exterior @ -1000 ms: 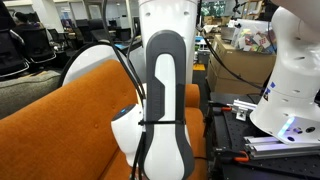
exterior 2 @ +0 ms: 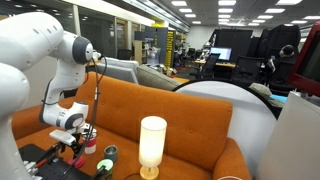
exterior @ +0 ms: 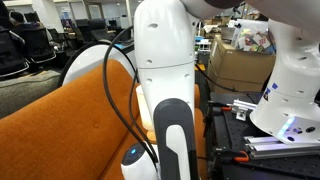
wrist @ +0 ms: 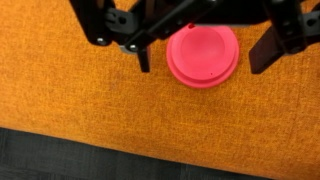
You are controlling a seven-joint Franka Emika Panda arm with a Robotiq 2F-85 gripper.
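A round pink-red lid-like disc [wrist: 203, 54] shows in the wrist view, over orange cloth. My gripper is open above it, one dark finger on each side and a gap between each finger and the disc's rim. Whether the disc is a lid, or what lies beneath it, cannot be told from above. In exterior view 2 my gripper [exterior 2: 77, 152] is low at the left end of the couch, near a small red object [exterior 2: 79, 161]. Exterior view 1 has the fingers out of sight below its bottom edge.
The orange couch [exterior 2: 180, 103] has a raised backrest. To the gripper's right stand a white cup-like object [exterior 2: 90, 144], a dark grey-green cup [exterior 2: 110, 153] and a tall lit lamp [exterior 2: 152, 142]. Open seat lies right of the lamp.
Over the last second the arm has come down, its white wrist sinking toward the bottom edge of exterior view 1. The couch and the background look the same.
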